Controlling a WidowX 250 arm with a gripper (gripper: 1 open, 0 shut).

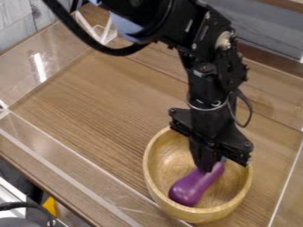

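Observation:
A purple toy eggplant (192, 186) lies in a round wooden bowl (157, 167) at the lower right of the table. My black gripper (206, 160) reaches down over the bowl's back half, its fingertips at the upper end of the eggplant. The fingertips are partly hidden, and whether they touch or grip the eggplant is hard to tell.
The wooden table is bare to the left and behind the bowl, with clear raised edging along the left and front. A dark rounded object with a yellow piece sits at the bottom-left corner, beyond the edge.

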